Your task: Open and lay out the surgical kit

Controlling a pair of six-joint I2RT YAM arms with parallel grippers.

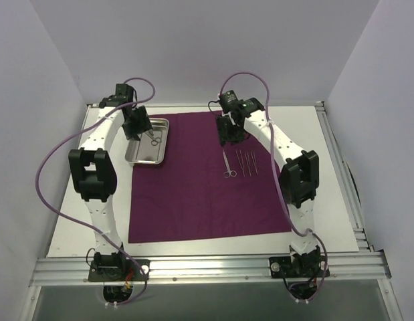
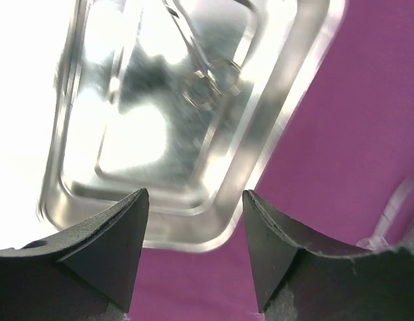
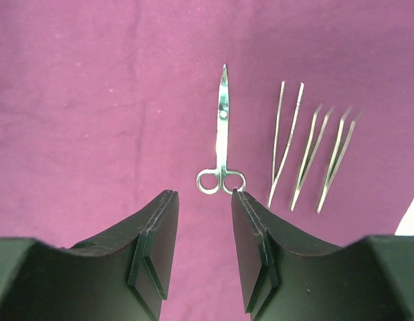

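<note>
Inside the metal tray (image 1: pixel 147 159) at the left lies a pair of scissors or a similar ring-handled tool (image 2: pixel 205 73), its far end cut off in the left wrist view. My left gripper is open above the tray's near end, nothing between its fingers. On the purple cloth (image 1: pixel 183 200), scissors (image 3: pixel 221 144) lie flat with the tip pointing away; three tweezers (image 3: pixel 279 157) rest side by side to their right. My right gripper hangs over the cloth by the scissors' handles, its fingers apart and empty.
The front and middle of the cloth are bare. White table (image 1: pixel 320 200) shows clear on the right side. Purple cables (image 1: pixel 274 144) loop along both arms. The tray's raised rim borders the cloth's left edge.
</note>
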